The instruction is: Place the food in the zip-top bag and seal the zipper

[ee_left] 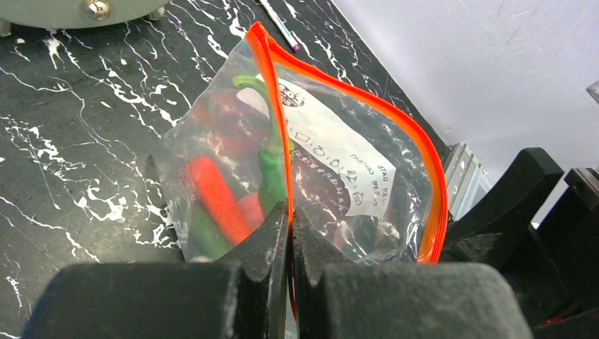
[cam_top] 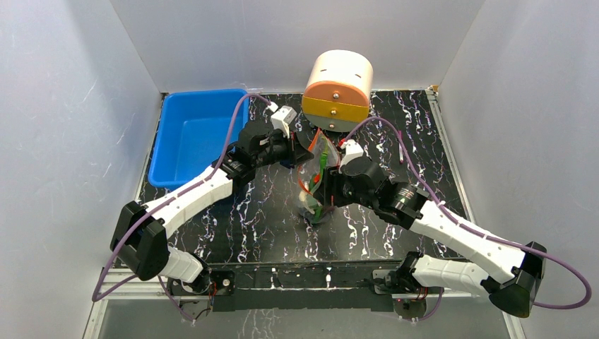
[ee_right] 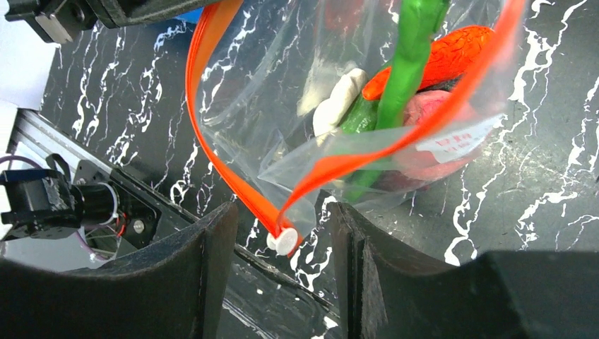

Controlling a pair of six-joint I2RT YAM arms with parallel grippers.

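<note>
The clear zip bag (cam_top: pixel 309 205) stands between my two arms, its orange-edged mouth (ee_right: pixel 330 168) gaping. Inside lie a green pepper (ee_left: pixel 272 173), a red-orange food piece (ee_left: pixel 217 201), a cucumber-like green piece (ee_right: pixel 362 116), a pale white piece (ee_right: pixel 339 101) and a pink round one (ee_right: pixel 424 113). My left gripper is shut on one orange edge of the bag, which runs down between its fingers. In the right wrist view, the bag's corner with a white round zipper slider (ee_right: pixel 286 241) sits between the spread fingers of my right gripper, which is open.
An empty blue bin (cam_top: pixel 194 141) stands at the back left. Behind the bag is a small rounded cabinet with coloured drawers (cam_top: pixel 337 90). A pen (cam_top: pixel 400 146) lies on the right side of the black marbled table, whose front stretch is clear.
</note>
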